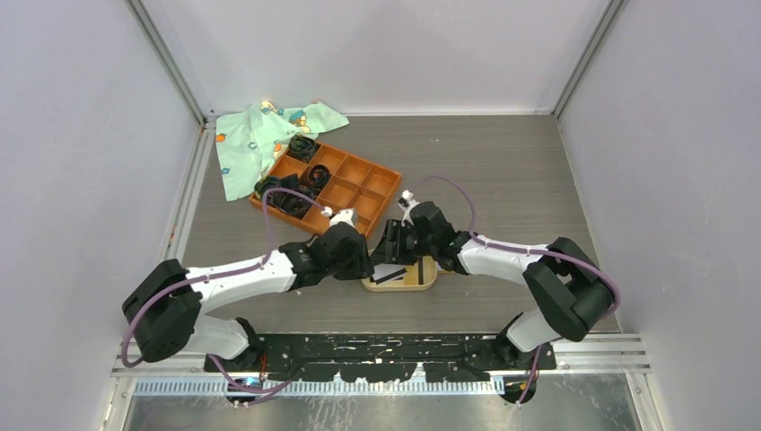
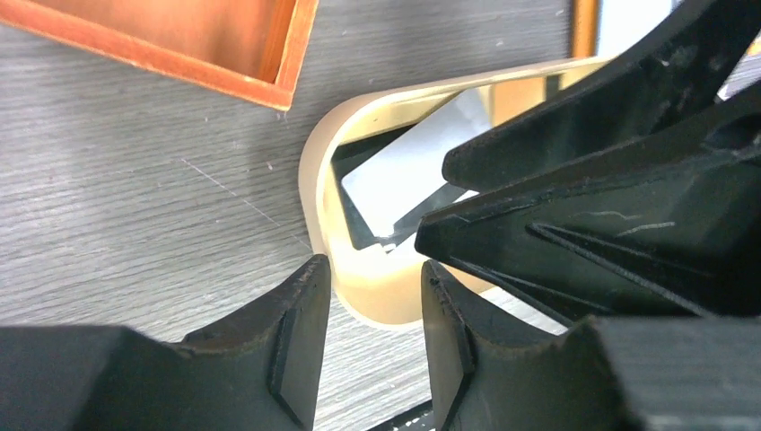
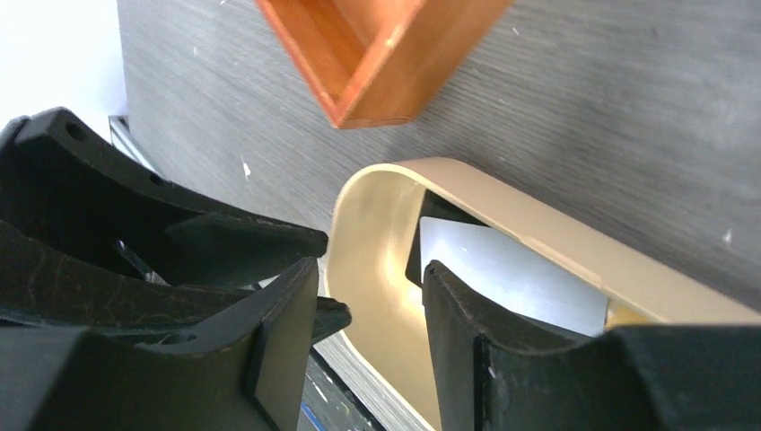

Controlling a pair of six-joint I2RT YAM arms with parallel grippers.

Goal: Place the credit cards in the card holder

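Note:
A white card lies slanted over a dark flat piece inside the cream tray; I cannot tell whether that piece is the card holder. My left gripper has its fingers parted over the tray's near left corner, nothing seen held. Over the same end, from the right, reaches my right gripper. In the right wrist view its fingertips stand apart above the tray, and no held thing shows clearly. The white card shows to the right of them. Both grippers hide parts of the tray.
Behind the tray stands an orange divided box with coiled black cables, its corner close to the grippers. A patterned green cloth lies at the back left. The right side of the table is clear but for a flat thing just right of the tray, mostly hidden under the right arm.

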